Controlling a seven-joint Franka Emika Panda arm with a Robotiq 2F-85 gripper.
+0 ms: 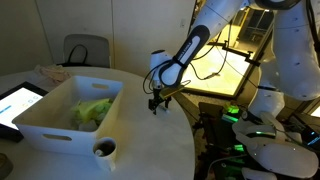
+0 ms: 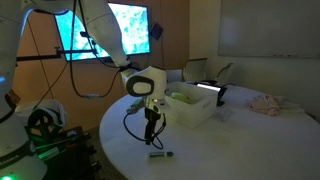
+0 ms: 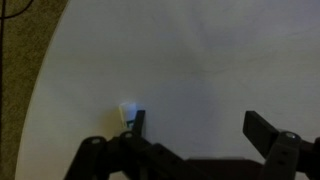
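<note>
My gripper [image 1: 160,104] is low over the white table, its fingers open and nothing between its fingers. A small dark marker-like object with a pale end [image 2: 160,154] lies on the table close to the gripper. In the wrist view, only the pale end of this small object [image 3: 128,112] clearly shows, just beyond the left finger [image 3: 137,124] and off to one side of the gap. The rest of it is dim or hidden behind that finger.
A white box [image 1: 58,133] holding something green [image 1: 92,109] stands beside the arm. Near it are a cup [image 1: 105,152] and a lit screen [image 1: 14,106]. Pinkish cloth [image 2: 266,104] lies farther back. Much of the table is bare.
</note>
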